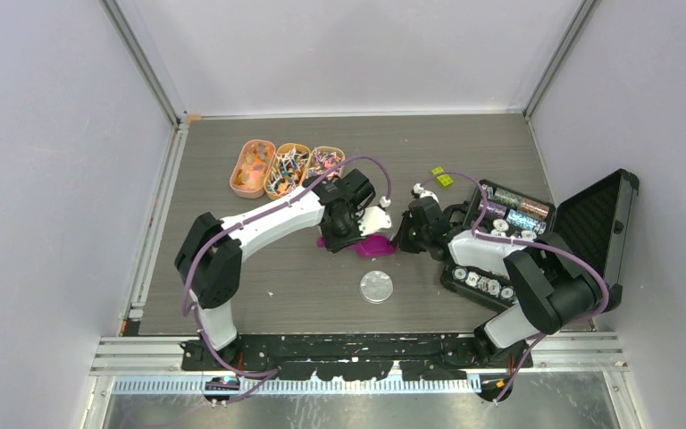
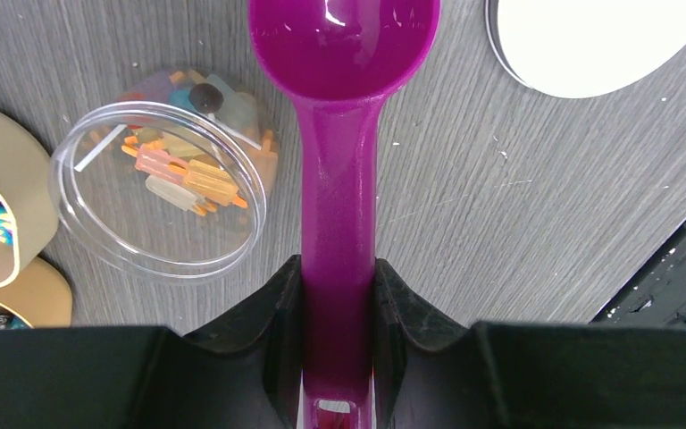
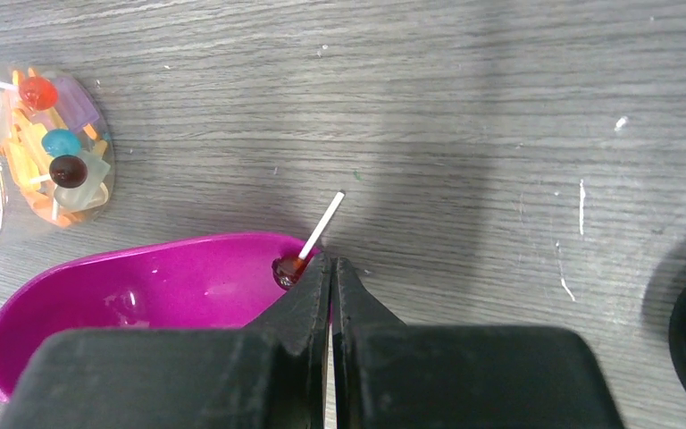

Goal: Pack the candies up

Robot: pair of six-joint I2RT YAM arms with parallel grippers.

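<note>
My left gripper is shut on the handle of a magenta scoop (image 2: 339, 179). In the right wrist view a dark lollipop (image 3: 288, 271) rests at the scoop's far lip, its white stick poking out over the edge. Right at that lip my right gripper stands shut, tips touching the rim beside the lollipop; whatever lies between them is hidden. A clear jar (image 2: 161, 188) stands upright with popsicle-shaped and round candies inside. Its likely lid, a round disc (image 1: 376, 286), is flat on the table.
Three candy bins, orange (image 1: 253, 168), tan (image 1: 272, 190) and a further tan one (image 1: 339, 152), stand at back left. A yellow-green block (image 1: 442, 176) sits at the back. An open black case (image 1: 545, 210) with cylinders and discs fills the right. Front left table is bare.
</note>
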